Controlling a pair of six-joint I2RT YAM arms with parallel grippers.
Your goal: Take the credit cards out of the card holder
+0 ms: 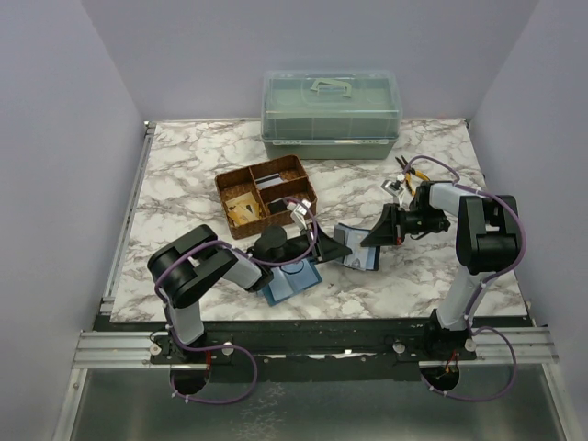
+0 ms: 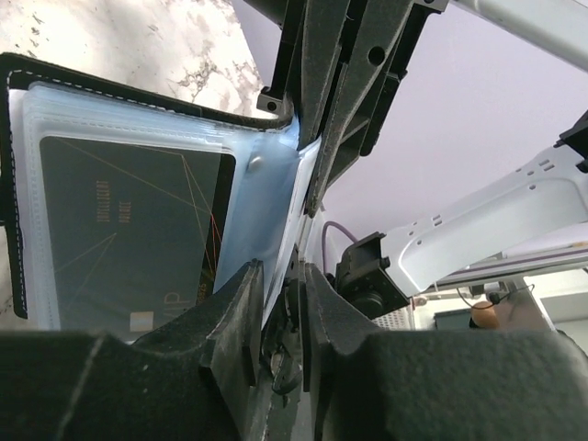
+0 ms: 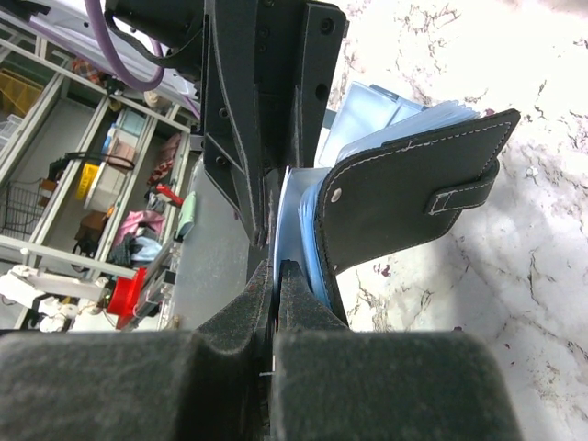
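Note:
The black card holder (image 3: 413, 193) with clear blue sleeves stands between my grippers in the middle of the table (image 1: 184, 147). A dark card (image 2: 129, 230) shows through a sleeve in the left wrist view. My left gripper is at the edge of the sleeves, fingertips close together; what lies between them is hard to tell. My right gripper is shut on the thin edge of a sleeve of the holder, which it holds upright.
A light blue open folder (image 1: 289, 283) lies under the left arm. A wicker divided tray (image 1: 248, 175) and a green lidded box (image 1: 331, 115) stand behind. Orange-handled tools (image 1: 409, 173) lie at the back right.

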